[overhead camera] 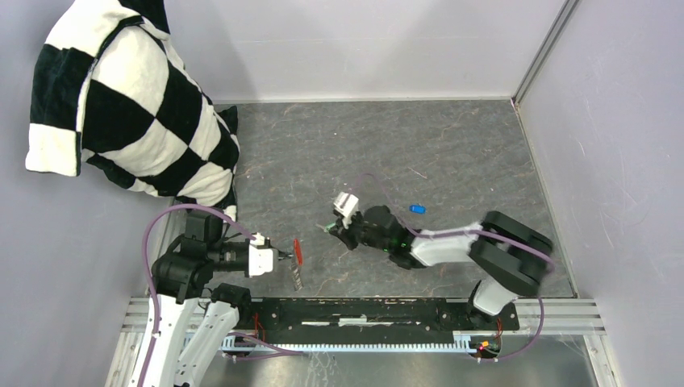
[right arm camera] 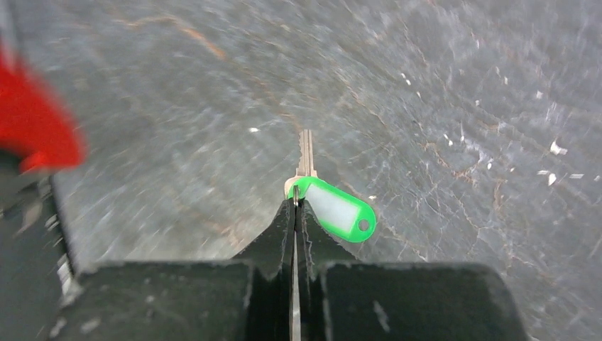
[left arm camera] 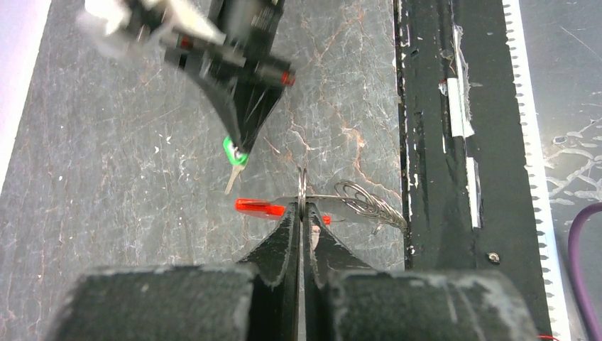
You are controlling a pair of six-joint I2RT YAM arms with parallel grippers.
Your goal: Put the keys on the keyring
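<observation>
My left gripper is shut on the keyring (left arm camera: 302,186), a flat steel piece with red parts from which several wire rings (left arm camera: 255,207) hang, also visible in the top view (overhead camera: 298,250). My right gripper is shut at a key (right arm camera: 307,153) with a green tag (right arm camera: 336,209); the tag's ring hole is at its outer end. In the left wrist view that key (left arm camera: 233,177) is below the blurred right gripper, apart from the keyring. Whether the key is held between the right fingertips or just behind them is hard to tell.
A blue object (overhead camera: 417,209) lies on the grey floor (overhead camera: 379,137) right of centre. A checkered cushion (overhead camera: 153,121) fills the back left. The back of the floor is otherwise clear; a black rail runs along the front edge.
</observation>
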